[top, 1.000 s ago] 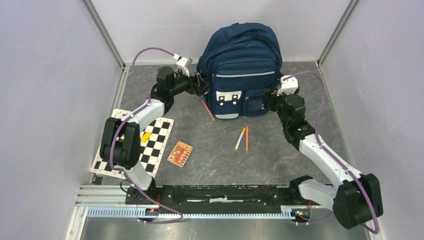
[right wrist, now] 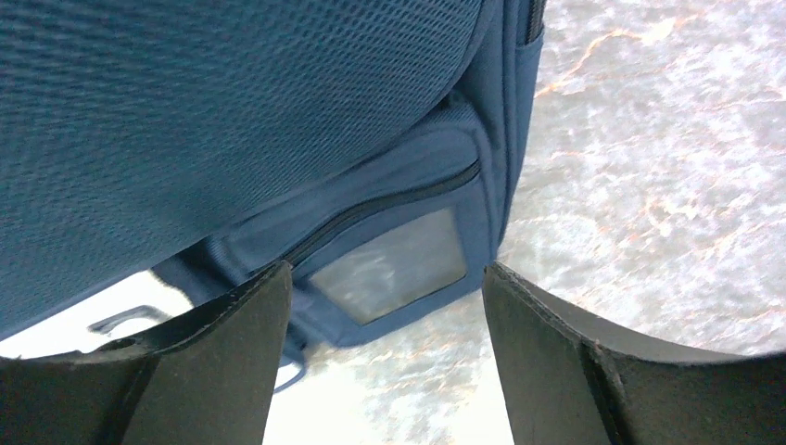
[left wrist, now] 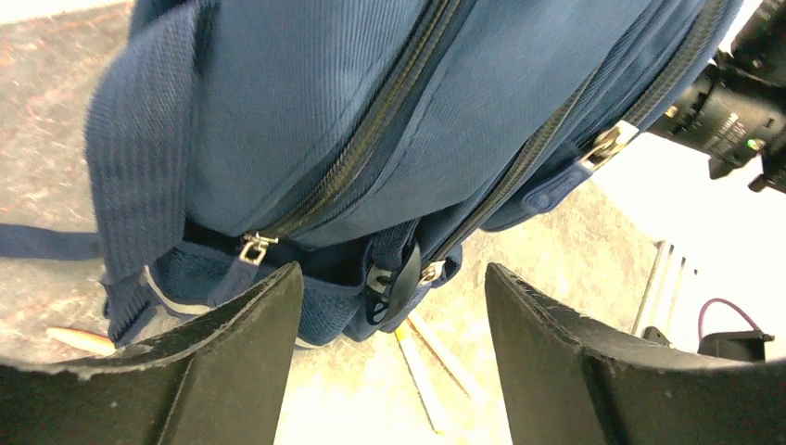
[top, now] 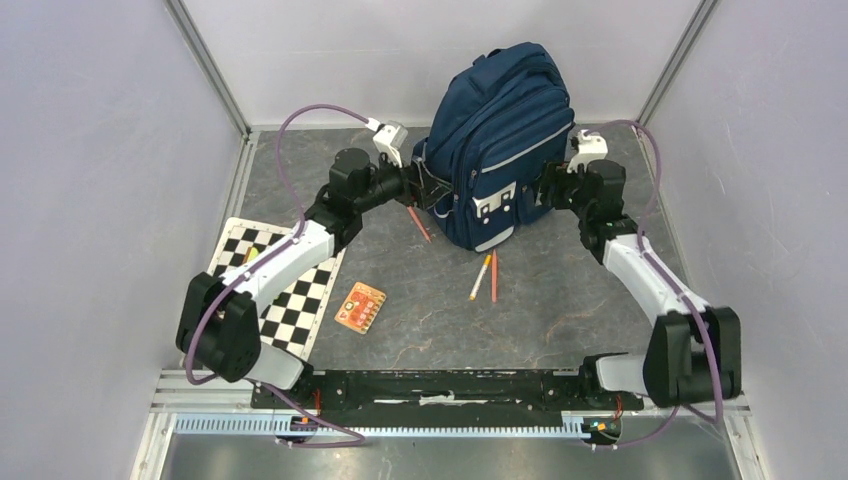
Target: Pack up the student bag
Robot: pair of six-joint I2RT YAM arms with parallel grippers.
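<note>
The navy student bag (top: 515,130) stands against the back wall, turned and leaning to the right in the top view. At its left side is my left gripper (top: 430,186); the left wrist view shows its fingers (left wrist: 250,362) apart, with the bag's zips and hanging straps just beyond. My right gripper (top: 552,184) is at the bag's right side. In the right wrist view its fingers (right wrist: 232,362) are wide apart before a side pocket (right wrist: 399,264), with nothing gripped. An orange notebook (top: 360,307), a yellow-and-white pen (top: 480,277) and an orange pencil (top: 494,277) lie on the floor.
Another orange pencil (top: 420,224) lies close to the bag's lower left, below my left gripper. A black-and-white checkered board (top: 310,300) is partly covered by the left arm. The grey floor (top: 440,335) at front centre is clear.
The bag has turned and tilted, its left side now facing the left arm more. My left gripper moved right against its side; the right gripper shifted slightly right. The pens and notebook stayed put.
</note>
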